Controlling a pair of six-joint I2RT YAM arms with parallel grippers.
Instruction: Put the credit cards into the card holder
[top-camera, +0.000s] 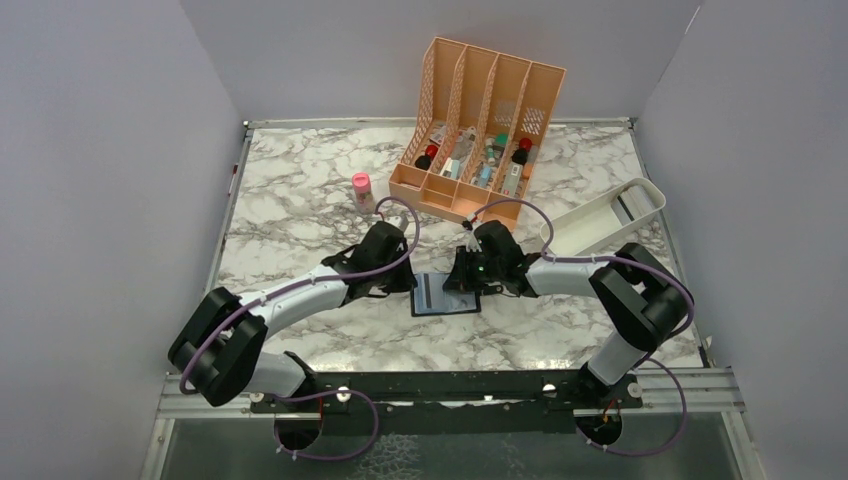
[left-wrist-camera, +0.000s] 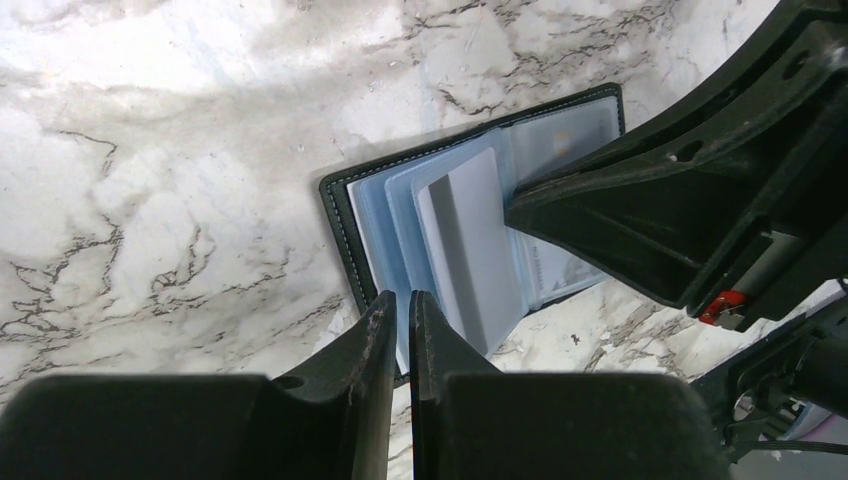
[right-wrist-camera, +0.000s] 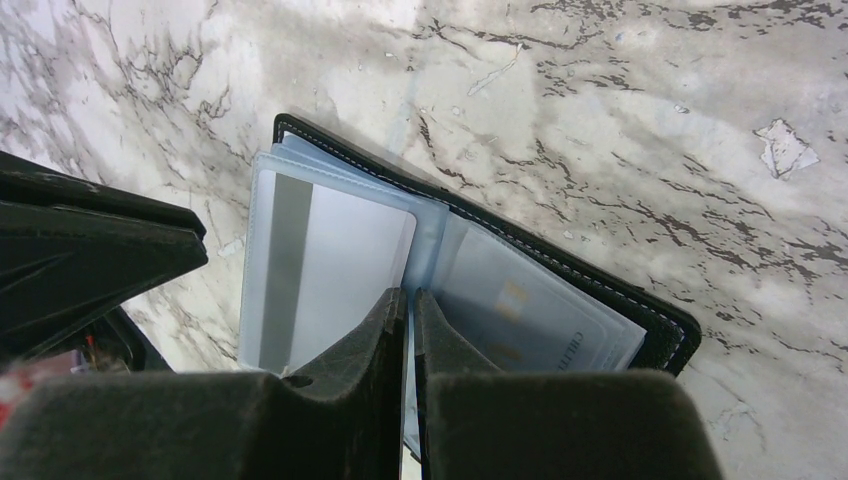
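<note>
A black card holder (left-wrist-camera: 348, 235) lies open on the marble table, with layered blue clear sleeves. A white card with a grey stripe (left-wrist-camera: 468, 240) (right-wrist-camera: 335, 260) sits in the top left sleeve. My left gripper is shut at the holder's left side; whether it holds a thin sleeve edge is unclear. My right gripper is shut on the sleeves near the holder's middle, its tips at the right edge of that card.
An orange compartment organizer (top-camera: 450, 200) with small items stands at the back. A pink-lidded shaker (top-camera: 362, 185) is at back left, a white tray (top-camera: 590, 225) at right. The front table is clear.
</note>
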